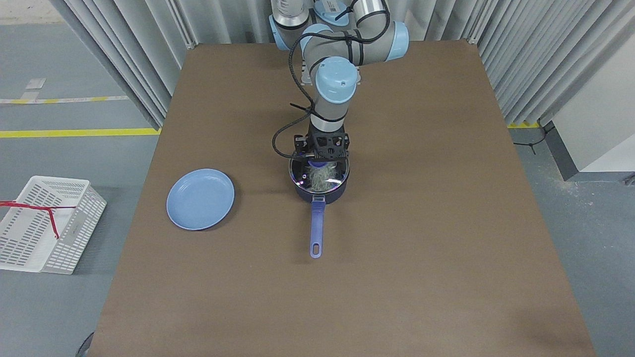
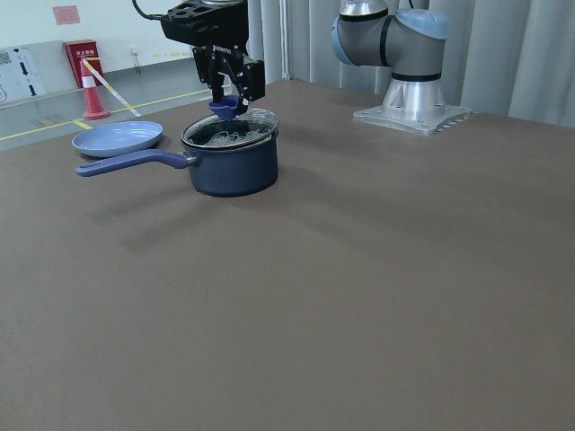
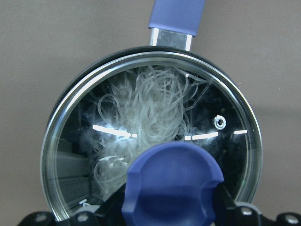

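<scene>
A navy saucepan (image 2: 235, 175) with a long blue handle (image 1: 316, 231) stands mid-table, covered by a glass lid (image 3: 94, 179) with pale noodle-like strands visible beneath. My gripper (image 2: 229, 90) is right over the lid, its black fingers on either side of the blue lid knob (image 3: 169, 183); whether they are closed on it is hard to tell. A light-blue plate (image 1: 200, 199) lies left of the pan in the front view.
The brown table (image 1: 446, 238) is bare to the right of the pan and in front. A white plastic basket (image 1: 77, 232) stands on the floor off the left edge. The robot's base (image 2: 413, 112) is at the table's back.
</scene>
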